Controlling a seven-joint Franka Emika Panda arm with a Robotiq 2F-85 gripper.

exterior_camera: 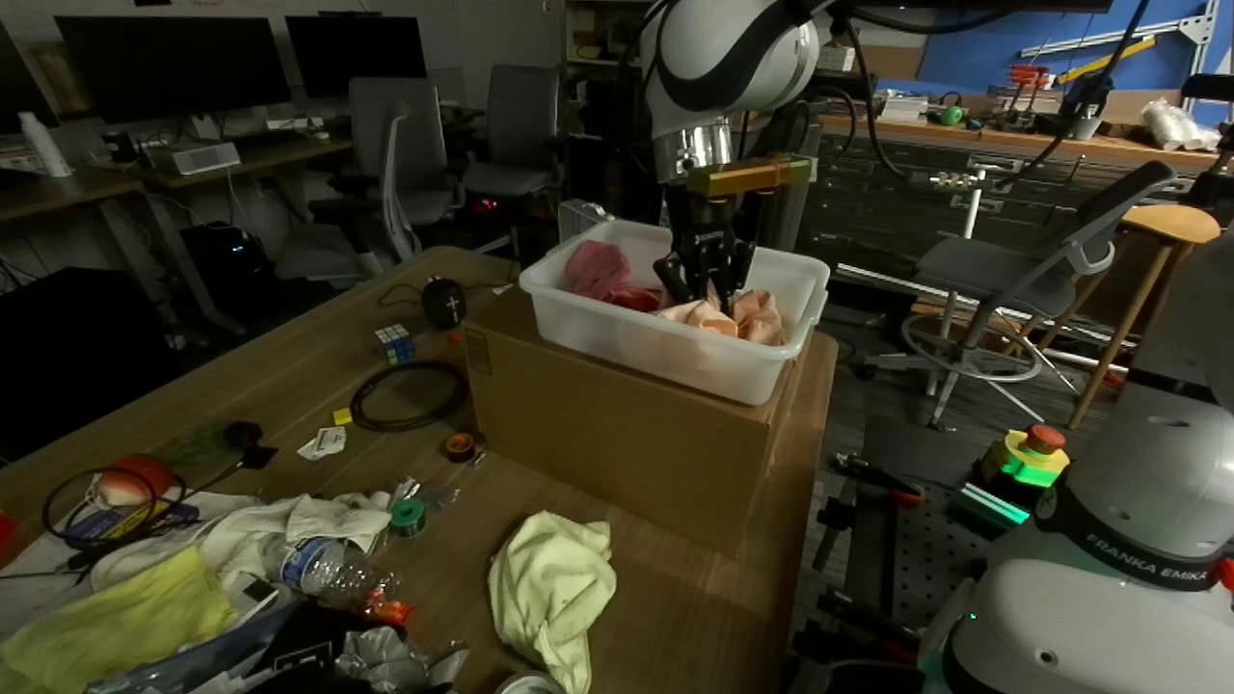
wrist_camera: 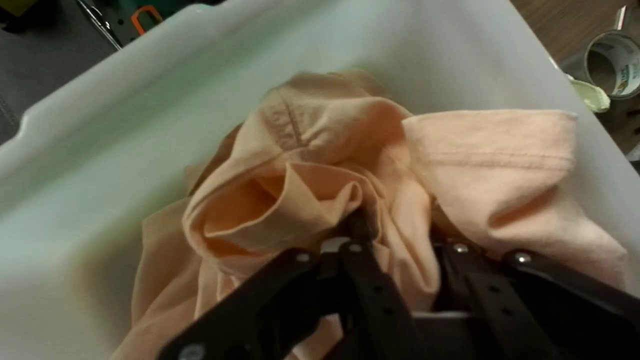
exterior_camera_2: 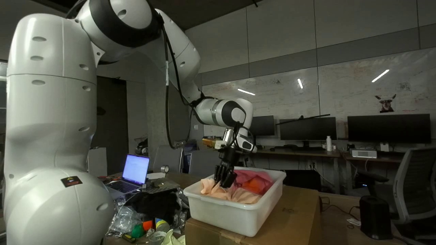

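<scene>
A peach-coloured cloth (exterior_camera: 754, 318) lies crumpled in the white plastic bin (exterior_camera: 648, 335), towards the bin's right end in exterior view 1. My gripper (exterior_camera: 708, 296) points down into the bin, its fingers part open and drawn in around the cloth. In the wrist view, a fold of the peach cloth (wrist_camera: 336, 132) rises between the dark fingers, and more cloth spreads on both sides. The fingertips are partly buried, so how firmly they touch the fold is hidden. A pink-red cloth (exterior_camera_2: 255, 179) occupies the bin's other end.
The bin stands on a cardboard box (exterior_camera: 613, 440) on the wooden table. A pale green cloth (exterior_camera: 552, 590) lies in front of the box. Clutter, including a plastic bottle (exterior_camera: 335, 573) and a yellow cloth (exterior_camera: 121, 613), covers the table's near left.
</scene>
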